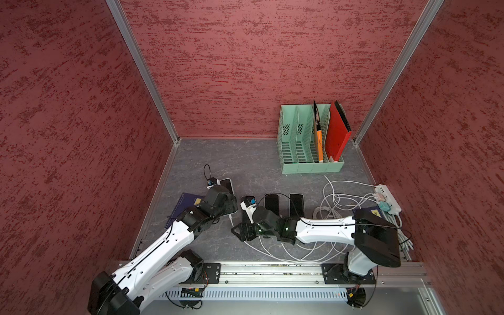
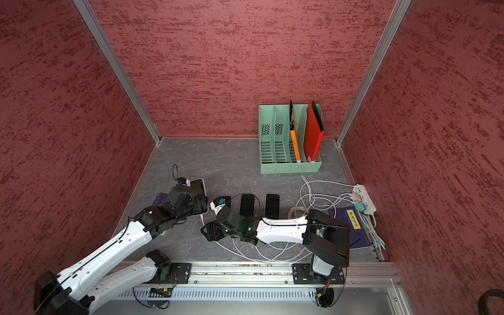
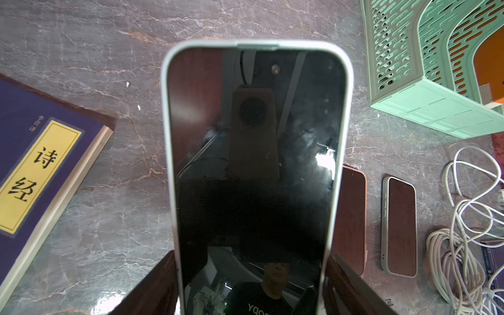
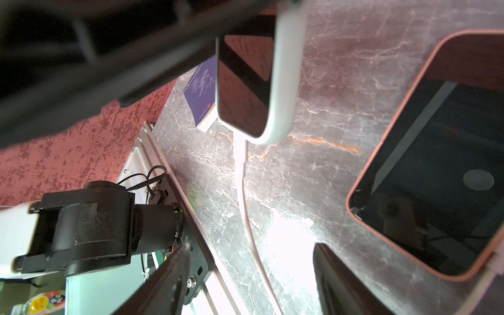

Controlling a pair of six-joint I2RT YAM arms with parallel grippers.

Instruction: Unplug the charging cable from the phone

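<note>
A light-framed phone [image 3: 257,157] is lifted off the table, with my left gripper shut on its two long sides. In the right wrist view the white charging cable [image 4: 245,210] hangs from the phone's lower end, its plug [image 4: 240,149] still seated there. My right gripper is open below the plug, its fingers [image 4: 336,286] well apart. The cable crosses the gap between them in that view; neither finger appears to touch it. From above, the right gripper [image 1: 244,231] is just right of and nearer the front than the held phone [image 1: 226,183].
An orange-framed phone [image 4: 420,157] lies beside the right gripper, with two more phones [image 1: 271,203] to its right. Loose white cables [image 1: 330,202] run to a power strip [image 1: 387,198]. A green file rack [image 1: 310,168] stands at the back; a blue book [image 3: 50,173] lies left.
</note>
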